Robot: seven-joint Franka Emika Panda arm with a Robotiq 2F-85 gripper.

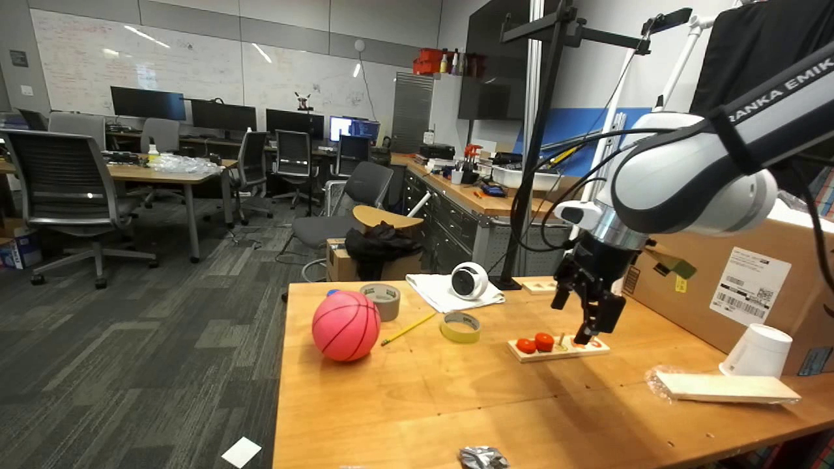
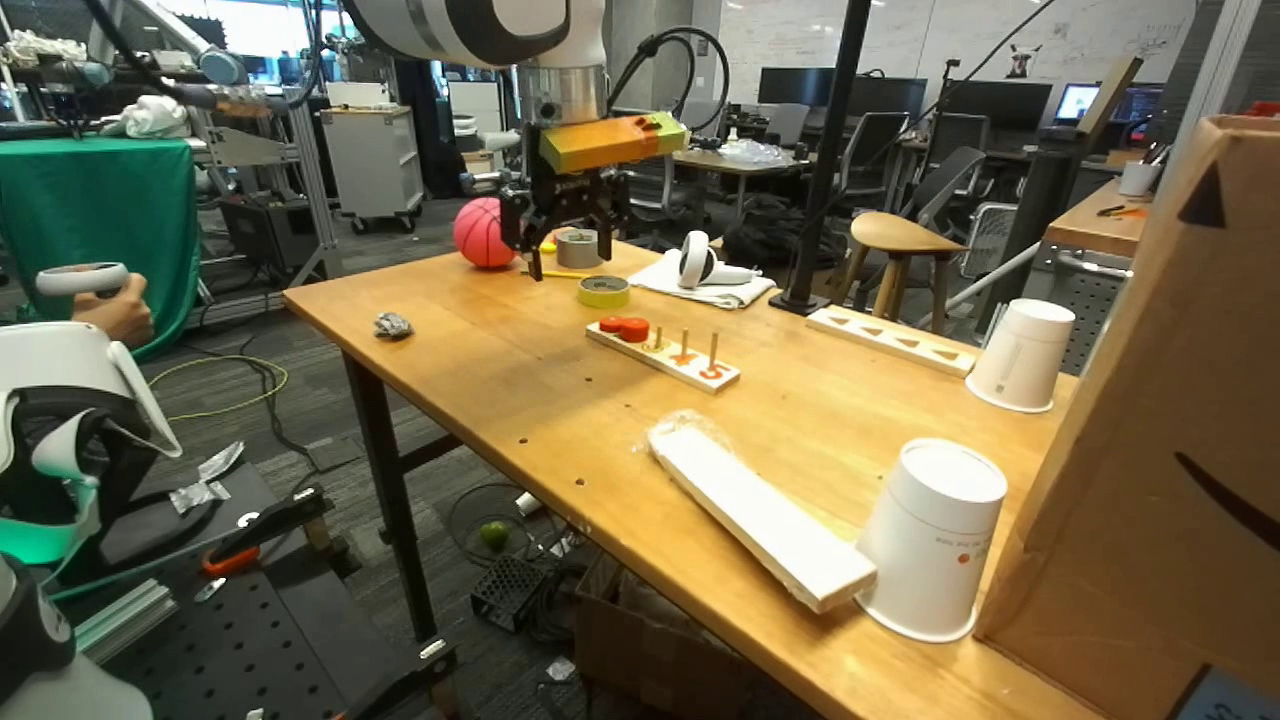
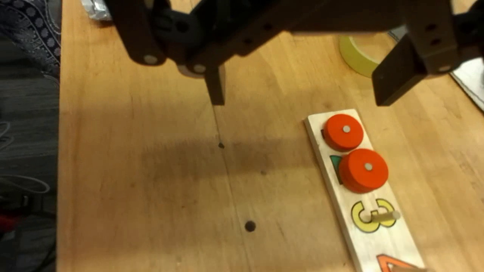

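My gripper is open and empty, its fingers spread wide above the wooden table. In the wrist view a numbered peg board (image 3: 333, 183) lies to the lower right of the fingers. Two red discs, a smaller one (image 3: 343, 132) at its end and a larger one (image 3: 363, 170) beside it, sit on the board's first pegs. A bare peg (image 3: 385, 217) stands at the yellow 3. More bare pegs (image 2: 714, 350) show in exterior view 2. There, the gripper (image 2: 570, 266) hangs well above the tabletop, beyond the board.
A yellow tape roll (image 1: 461, 328), grey tape roll (image 1: 381, 302), pencil (image 1: 408, 329) and pink ball (image 1: 346, 326) lie left of the board. White cups (image 2: 936, 540), a wrapped plank (image 2: 762, 516) and a large carton (image 2: 1152, 420) crowd the other end. The front-middle tabletop is largely clear.
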